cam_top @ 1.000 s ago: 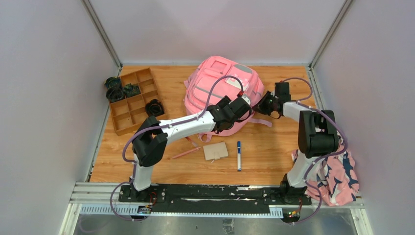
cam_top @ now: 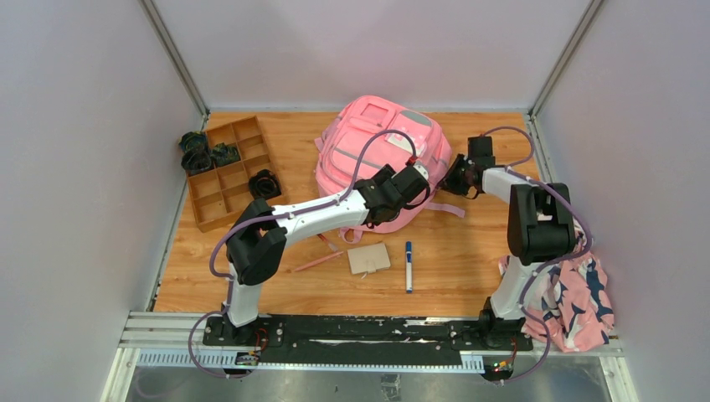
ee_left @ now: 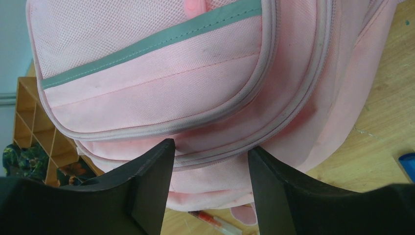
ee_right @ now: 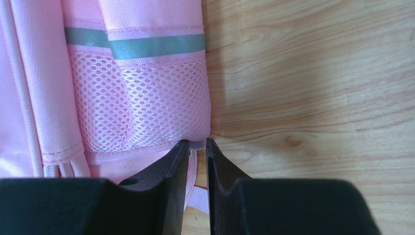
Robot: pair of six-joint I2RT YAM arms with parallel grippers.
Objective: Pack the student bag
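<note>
The pink student bag (cam_top: pixel 387 117) lies on the back middle of the wooden table. My left gripper is open over its lower front, fingers well apart, with the bag's piped seam behind them. At the bag's right side, my right gripper has its fingertips at the bottom corner of the mesh side pocket (ee_right: pixel 166 98). Only a narrow gap shows there, with a bit of fabric at the tips; whether it is pinched is unclear. In front of the bag lie a beige notebook (cam_top: pixel 368 258), a blue-capped marker (cam_top: pixel 409 272) and a reddish pencil (cam_top: pixel 316 261).
A wooden compartment tray (cam_top: pixel 211 208) with dark items stands at the left. Patterned pink cloth (cam_top: pixel 578 310) is bunched at the right edge, beside the right arm's base. A strap (cam_top: pixel 448 208) trails from the bag. The table right of the marker is clear.
The right gripper has shifted slightly along the bag's right side, toward the back. The left arm and the bag look unmoved.
</note>
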